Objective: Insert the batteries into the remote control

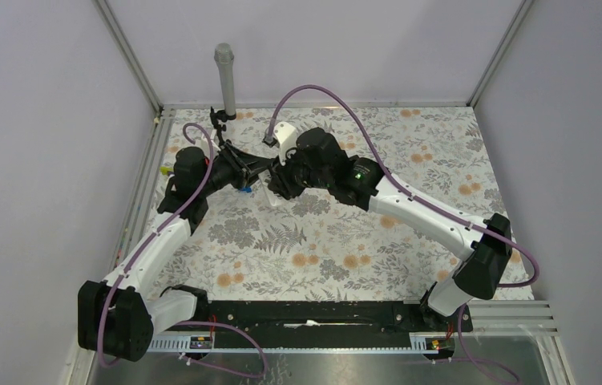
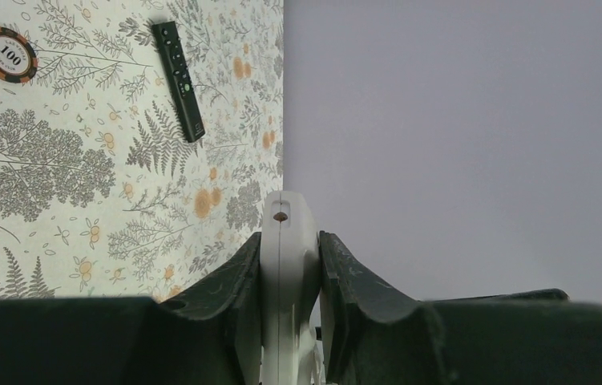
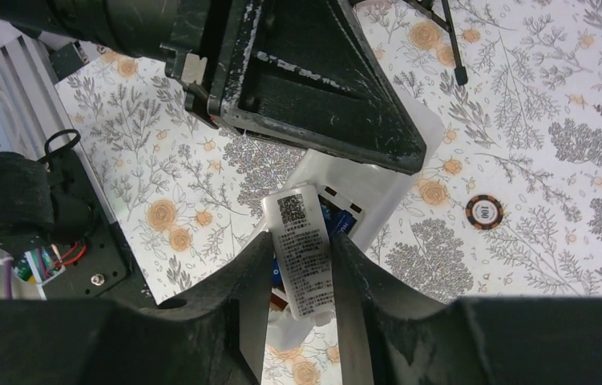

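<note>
My left gripper is shut on a white remote control (image 2: 288, 277), whose rounded end points up between the fingers. In the right wrist view, the white remote (image 3: 377, 192) lies slanted beneath the left arm's gripper, its compartment partly uncovered, with blue batteries (image 3: 337, 218) inside. A white battery cover (image 3: 302, 253) printed with black text lies tilted across that compartment and hides much of it. On either side of this cover stand the fingers of my right gripper, very close to its edges. Whether they grip it is unclear. From above, both grippers meet, mostly hiding the remote (image 1: 272, 195).
A slim black remote (image 2: 178, 80) and a poker chip (image 2: 7, 54) lie on the patterned mat. A grey post (image 1: 226, 80) rises at the back left. The mat's middle and right (image 1: 410, 249) are clear, apart from the right arm passing above.
</note>
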